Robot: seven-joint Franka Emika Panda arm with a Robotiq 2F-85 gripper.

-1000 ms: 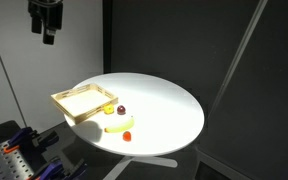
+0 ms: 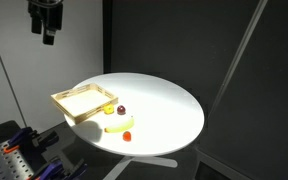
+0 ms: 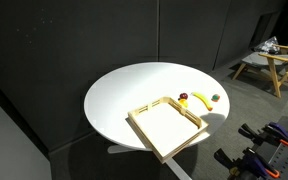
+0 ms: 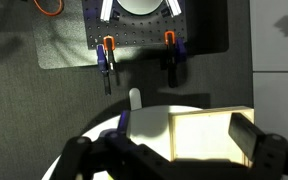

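High at the left in exterior view 1, my gripper [image 2: 43, 40] hangs with its fingers apart and nothing between them. Below it a shallow wooden tray [image 2: 68, 113] sits empty at the near-left edge of the white round table. Beside the tray lie a yellow fruit [image 2: 109, 109] and a dark red fruit [image 2: 122, 110]. A yellow banana [image 2: 119, 127] and a small red fruit [image 2: 127, 136] lie closer to the table's front edge. In the wrist view the open fingers stand wide, with part of the tray [image 4: 172, 138] showing between them.
Most of the white table [image 3: 124, 90] is bare. Robot base hardware with clamps [image 4: 170, 42] stands beside it. A grey chair [image 3: 269, 60] is far off at the right in exterior view 2. Dark walls rise behind the table.
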